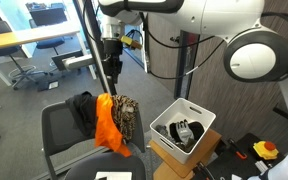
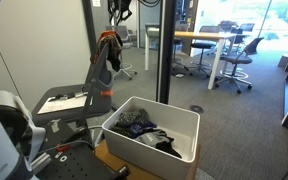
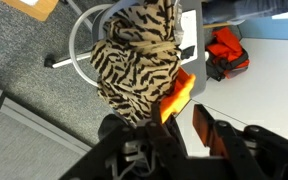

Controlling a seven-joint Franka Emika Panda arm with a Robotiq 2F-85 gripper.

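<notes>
An orange cloth (image 1: pixel 107 123) hangs over the chair back, between a dark garment (image 1: pixel 84 110) and a tiger-striped cloth (image 1: pixel 127 115). My gripper (image 1: pixel 112 84) is above the chair back, apart from the orange cloth as far as the first exterior view shows. From the wrist, the gripper has its fingers spread. The orange cloth (image 3: pixel 180 92) appears beyond them, beside the striped cloth (image 3: pixel 139 65). In the second exterior view, only the upper part of the orange cloth (image 2: pixel 109 38) is easy to make out.
A white bin (image 1: pixel 200 118) with dark and grey cloths inside stands on a wooden surface to the right. The chair (image 1: pixel 59 127) stands near a dark round seat (image 1: pixel 106 166). A dark post (image 2: pixel 167 45) rises behind the bin.
</notes>
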